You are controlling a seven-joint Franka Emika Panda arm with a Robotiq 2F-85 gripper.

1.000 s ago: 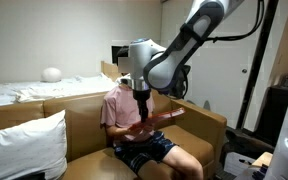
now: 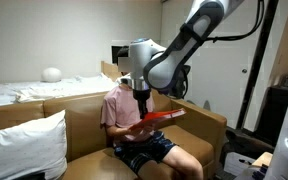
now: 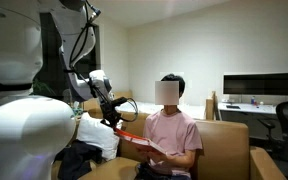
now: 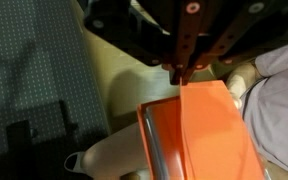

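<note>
A seated person holds a thin red-orange book or folder (image 2: 158, 121) over their lap. My gripper (image 2: 142, 109) reaches down to its raised edge from above. In the wrist view, the gripper is shut, and the edge of an orange leaf or cover (image 4: 219, 125) runs up to its fingertips and appears pinched there. A second orange face (image 4: 162, 125) lies to the left of that edge, with a dark gap between. From the other side, the red sheet (image 3: 134, 144) stretches from the gripper (image 3: 117, 129) toward the person.
The person in a pink shirt (image 3: 174, 133) sits close to the arm on a brown sofa (image 2: 84, 111). A white pillow (image 2: 26, 150) leans at the left. In the wrist view a dark grey textured surface (image 4: 29, 75) fills the left side.
More of the red face of the book shows now than a second ago, its upper side seeming raised. The gripper stays nearly in the same place, and the person has barely moved.
</note>
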